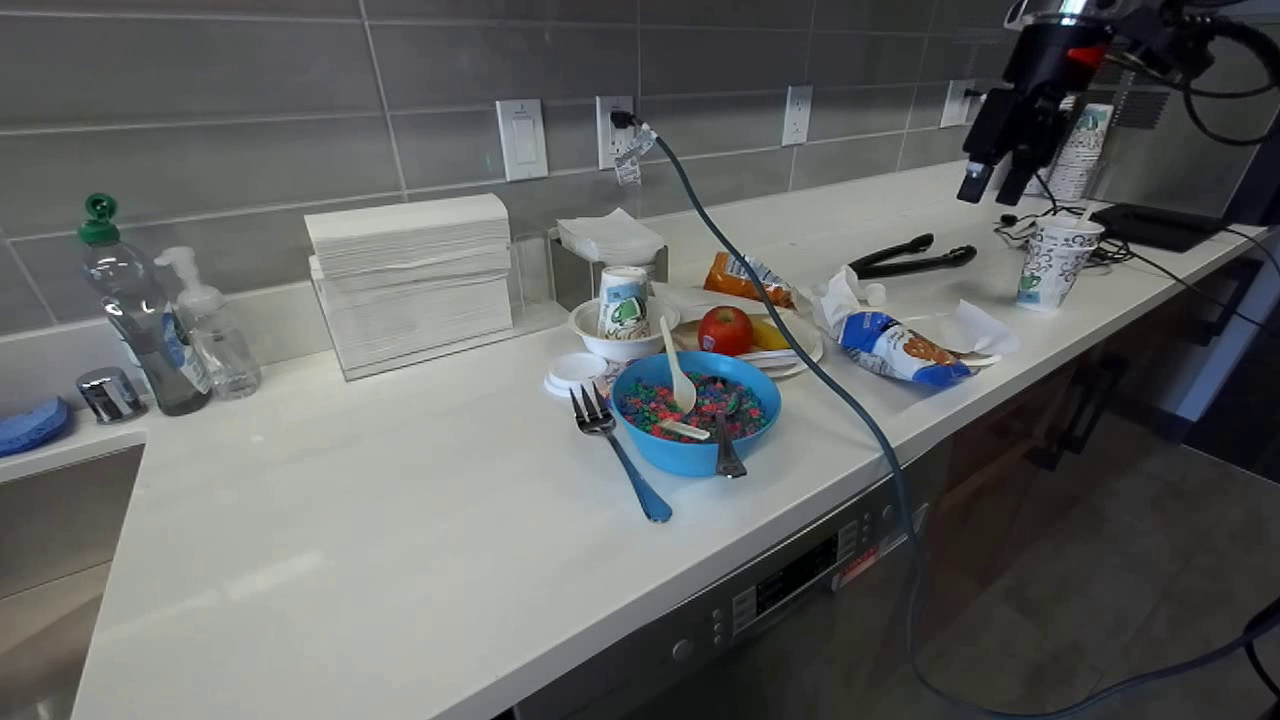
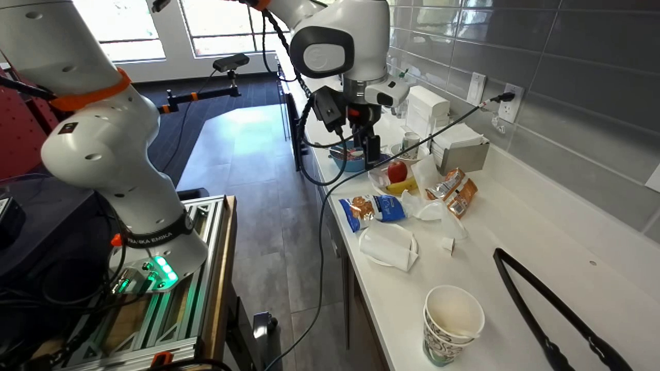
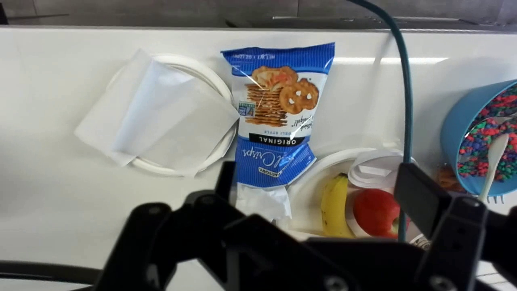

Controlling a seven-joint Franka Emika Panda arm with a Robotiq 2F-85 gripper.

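Observation:
High over the counter, my gripper (image 1: 994, 187) hangs at the upper right of exterior view 1. Its fingers (image 3: 224, 180) stand wide apart in the wrist view, with no object held between them. Well below lies a blue pretzel crisps bag (image 3: 283, 109), flat on the counter. A banana (image 3: 334, 206) and a red apple (image 3: 377, 211) rest on a plate (image 3: 310, 189), which the gripper partly hides. Beside the bag, crumpled white paper (image 3: 164, 116) covers most of another plate (image 3: 225, 150).
A slack cable (image 1: 828, 378) crosses above the counter from the wall outlet. The blue bowl (image 1: 642, 438) holds colourful bits and utensils, with a fork (image 1: 633, 472) beside it. Black tongs (image 2: 544, 303) and stacked paper cups (image 2: 442, 343) stand farther along. The counter's sink end is largely bare.

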